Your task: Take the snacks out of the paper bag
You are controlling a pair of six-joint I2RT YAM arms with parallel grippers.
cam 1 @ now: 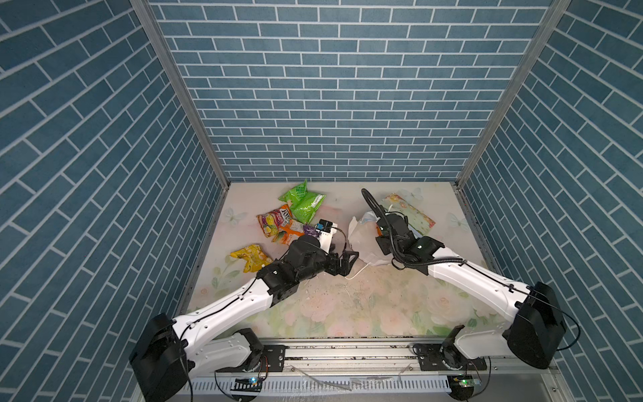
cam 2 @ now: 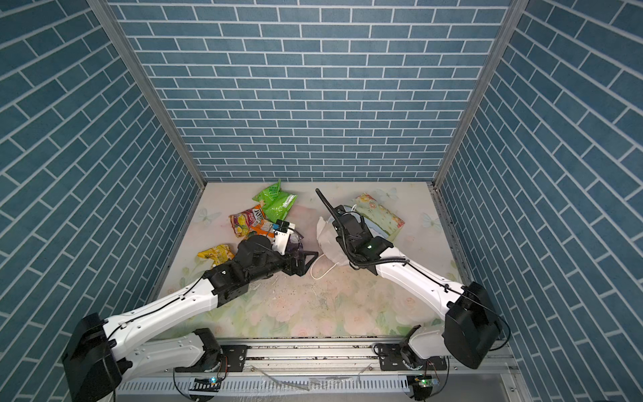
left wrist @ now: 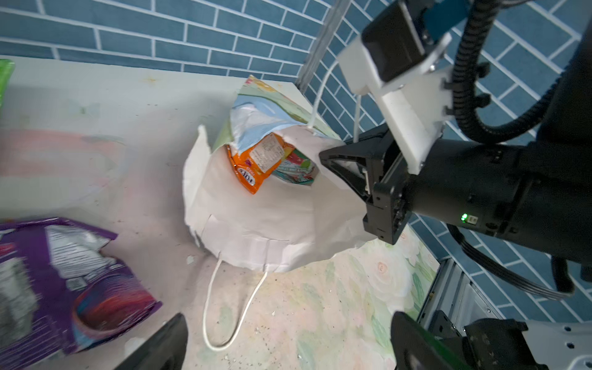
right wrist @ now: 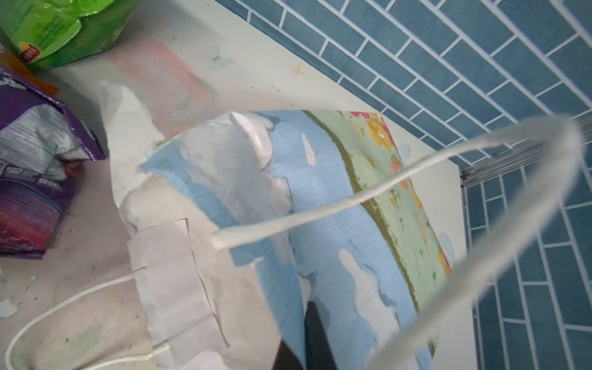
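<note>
The paper bag [left wrist: 271, 222] lies on its side, its white mouth towards my left gripper. Inside it are an orange snack packet [left wrist: 262, 161] and a green-red packet [left wrist: 298, 167]. In the right wrist view, the bag's blue-edged rim runs between the fingers of my right gripper, which is shut on it. My left gripper [cam 1: 349, 262] stands open in front of the bag's mouth, with nothing between its wide-apart fingers [left wrist: 157, 345].
Snack bags lie at the left: green [cam 1: 308, 206], red [cam 1: 274, 219], yellow [cam 1: 251, 257], and a purple one [left wrist: 80, 289] near the left gripper. A loose white handle [left wrist: 231, 336] rests before the bag. The front of the table is clear.
</note>
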